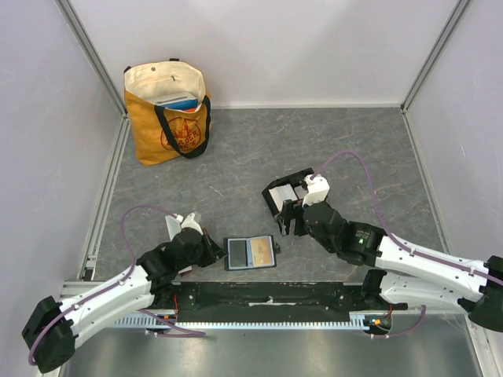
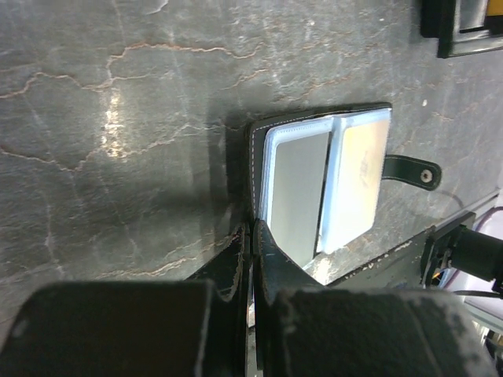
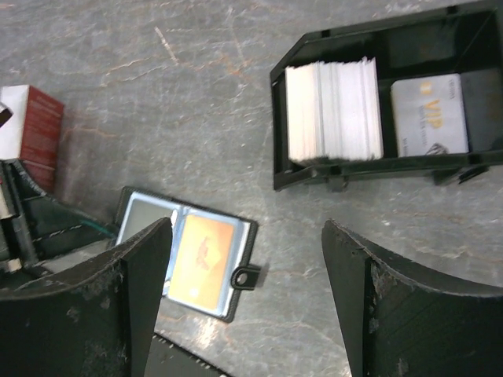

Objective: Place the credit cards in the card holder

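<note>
The open card holder [image 1: 262, 251] lies flat near the front edge, with clear sleeves and a strap, seen also in the left wrist view [image 2: 357, 173]. My left gripper is shut at the holder's left side, the thin edge of the black cover between its fingers. A black tray [image 3: 409, 23] holds a stack of white cards [image 3: 334, 110] and a separate card marked VIP [image 3: 428, 118]. My right gripper is open above the floor between holder and tray; in the top view it hangs at the tray's front.
A yellow tote bag [image 1: 161, 133] with items inside stands at the back left. A white and red box [image 3: 39, 133] is partly hidden beside the left arm. The grey floor is clear at the back and right.
</note>
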